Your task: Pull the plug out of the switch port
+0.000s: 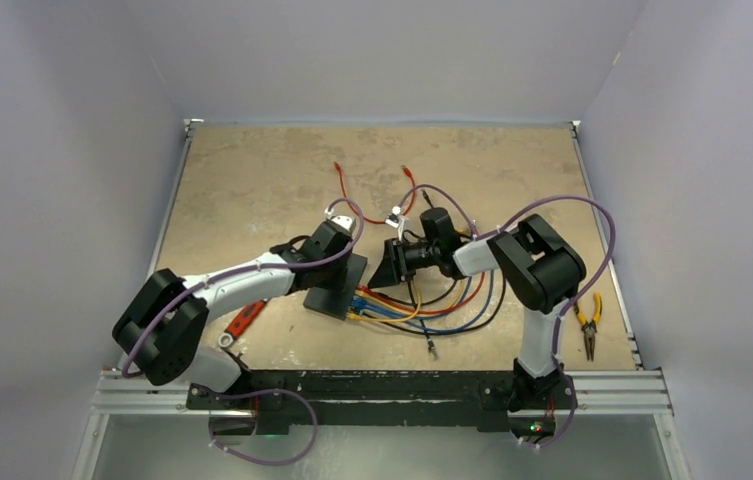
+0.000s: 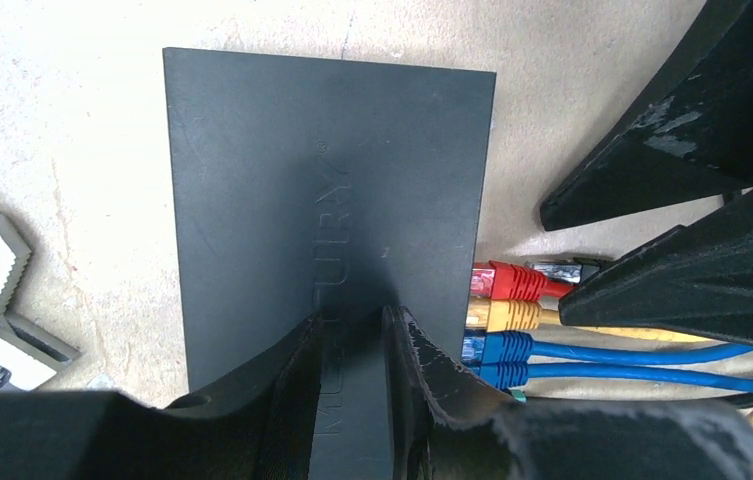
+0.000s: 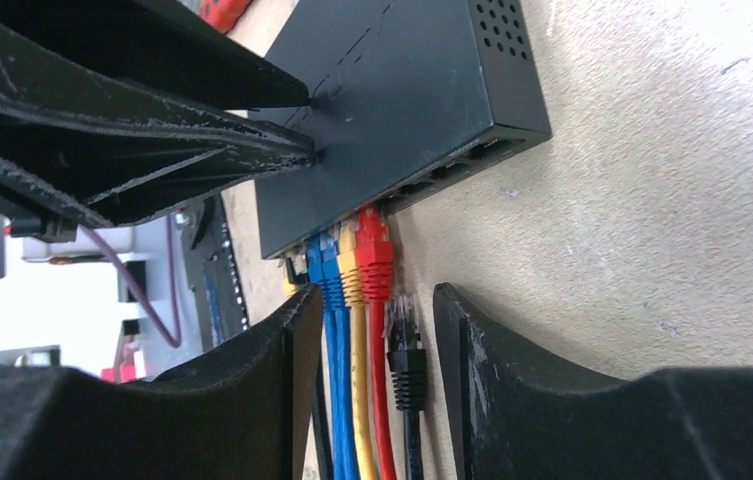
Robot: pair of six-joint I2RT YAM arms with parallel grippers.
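The black switch lies flat, with red, yellow and blue plugs along its cable edge. A black plug lies beside the red one, its clear end apart from the ports. My right gripper is part open; the black plug shows between its fingers with gaps on either side, not clamped. Over the switch top, my left gripper has its fingertips narrowly parted, seemingly touching the top surface. Only the bare switch face shows between them.
An adjustable wrench lies left of the switch. Yellow-handled pliers are at the far right. Several coiled cables spread right of the switch, and a loose red cable lies behind. The table's back left is clear.
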